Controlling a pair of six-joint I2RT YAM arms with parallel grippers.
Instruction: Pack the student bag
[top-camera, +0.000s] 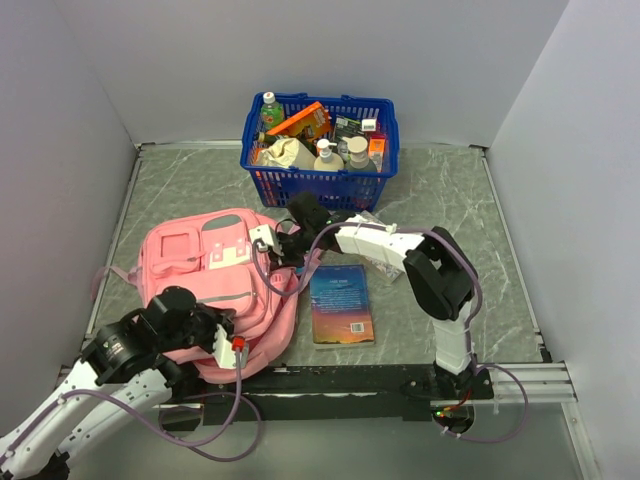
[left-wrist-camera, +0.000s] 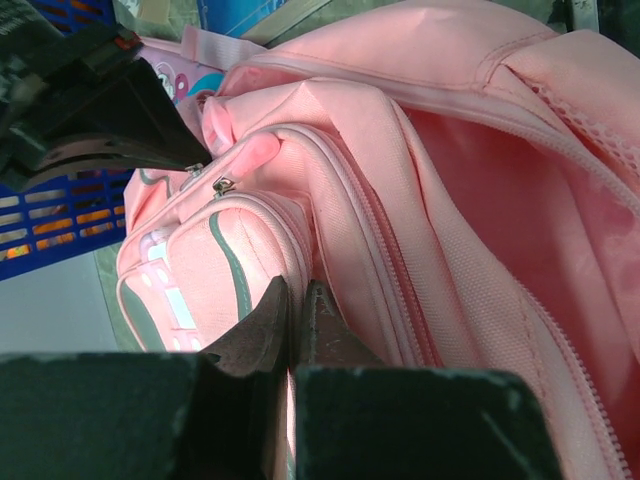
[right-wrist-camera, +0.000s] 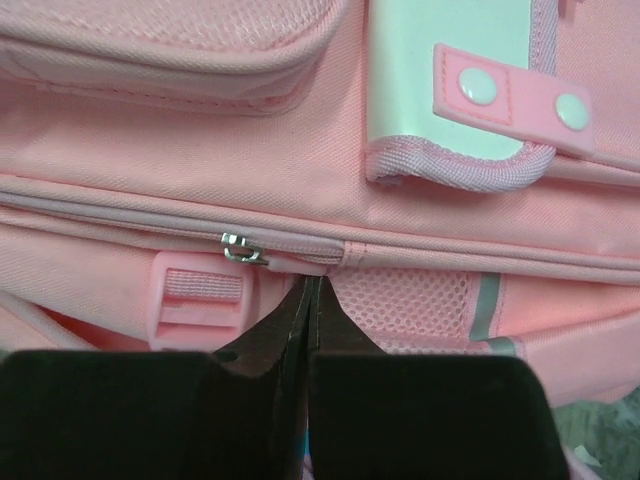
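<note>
The pink backpack (top-camera: 200, 260) lies on its back at the left of the table, its main compartment gaping in the left wrist view (left-wrist-camera: 520, 220). My left gripper is shut on the backpack's zippered edge, low at the front. My right gripper is shut, pressed at the bag beside a zipper pull (right-wrist-camera: 244, 250) and a mesh pocket (right-wrist-camera: 400, 300); nothing clearly shows between its fingertips. A book (top-camera: 341, 305) lies flat to the right of the backpack.
A blue basket (top-camera: 320, 186) full of bottles, boxes and other items stands at the back. A clear bag (top-camera: 385, 268) is partly under my right arm. The table's right side is free.
</note>
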